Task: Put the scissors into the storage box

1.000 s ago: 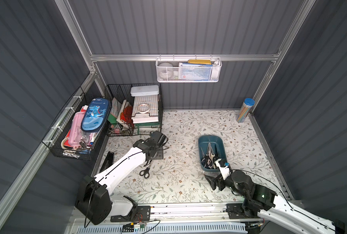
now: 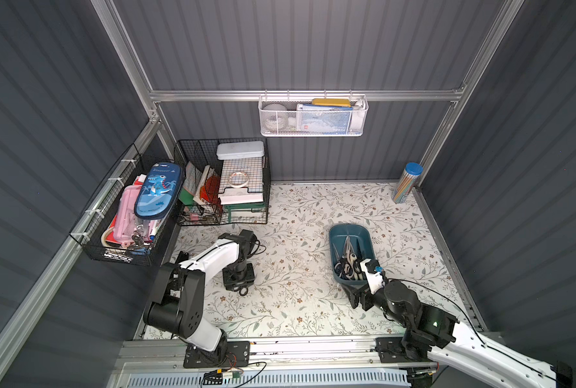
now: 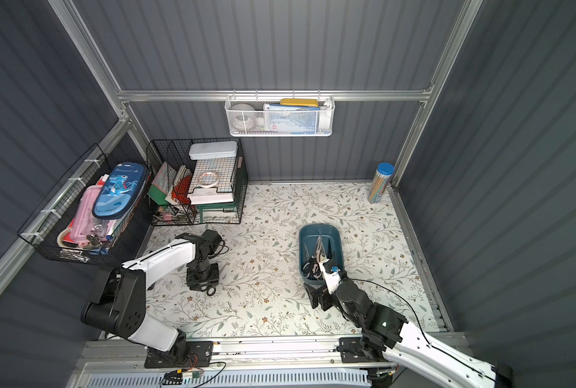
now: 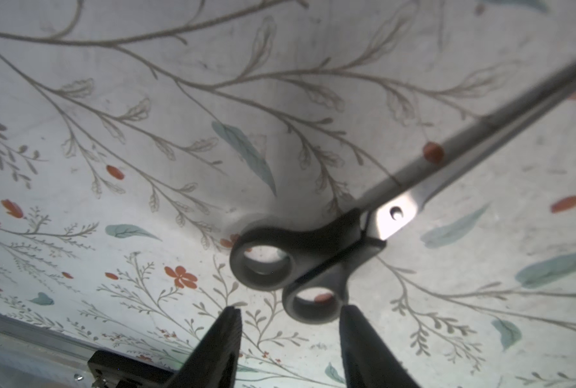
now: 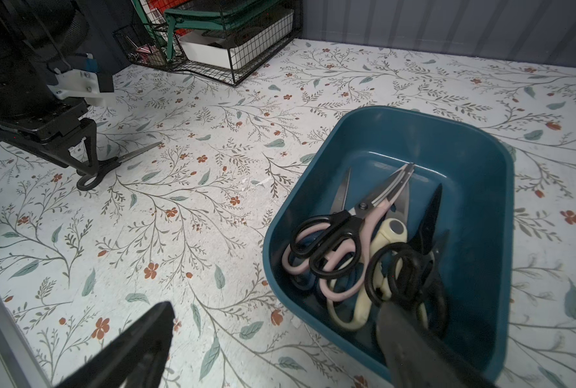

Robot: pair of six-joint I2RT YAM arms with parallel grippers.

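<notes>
Black-handled scissors [image 4: 326, 252] [image 5: 93, 177] lie on the floral surface at the left, partly hidden by the left arm in the top views. My left gripper [image 2: 236, 281] is just over the finger loops, part open with nothing held between its fingertips. The teal storage box [image 5: 475, 187] [image 2: 365, 236] stands right of centre, holding several pairs of scissors. My right gripper [image 3: 319, 297] stands open at the box's near edge.
Black wire baskets [image 2: 262, 213] with stationery stand at the back left. A blue-lidded canister [image 2: 405, 184] stands at the back right, and a white mesh basket [image 2: 310, 126] hangs on the back wall. Open surface lies between the scissors and box.
My left arm has come back from farther toward the rear and down over the scissors, with its elbow shifting. The right arm is almost unmoved.
</notes>
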